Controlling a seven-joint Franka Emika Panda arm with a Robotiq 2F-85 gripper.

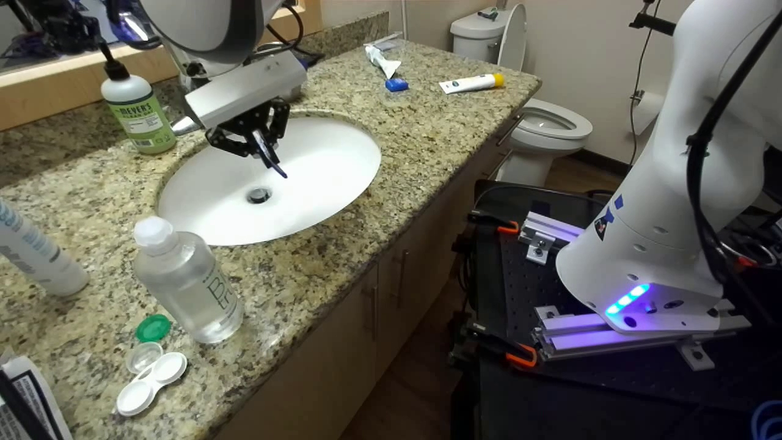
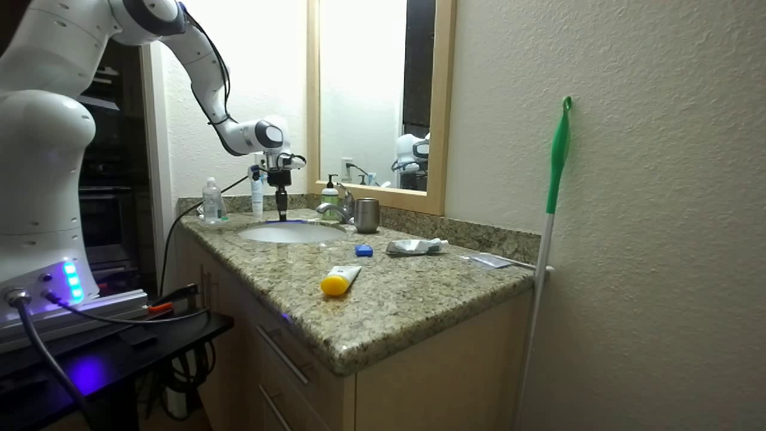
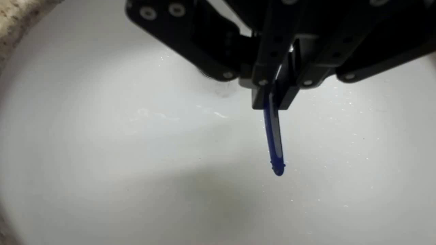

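My gripper is shut on a slim blue handle [image 3: 274, 136] with a pale stripe, possibly a toothbrush. One rounded end sticks out beyond the fingertips in the wrist view; its other end is hard to make out. In exterior view 1 the gripper [image 1: 260, 139] hangs over the white sink [image 1: 333, 165], and the blue handle [image 1: 274, 161] slants down from it. From the side, in exterior view 2, the gripper [image 2: 282, 208] points straight down above the far part of the basin.
A soap pump bottle [image 1: 139, 110] stands behind the sink near the faucet [image 2: 330, 208] and a metal cup [image 2: 367, 215]. At the front left is a clear bottle [image 1: 192, 286], close to a contact lens case [image 1: 151, 382]. A yellow-capped tube [image 1: 473, 84] and a blue box [image 1: 396, 85] lie right of the sink.
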